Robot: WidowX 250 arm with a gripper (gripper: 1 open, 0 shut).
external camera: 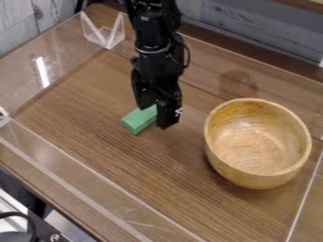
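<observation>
My black gripper [157, 108] hangs upright at the centre, open, its fingers low around the right end of a small green block [136, 120] lying on the wooden table. Part of the block is hidden behind the fingers; whether they touch it I cannot tell. To the right stands a large light wooden bowl [256, 142], empty.
The wooden table [139, 189] is clear in front and to the left. A pale translucent object [104, 28] is at the back left. A dark cable [18, 217] shows at the lower left, off the tabletop.
</observation>
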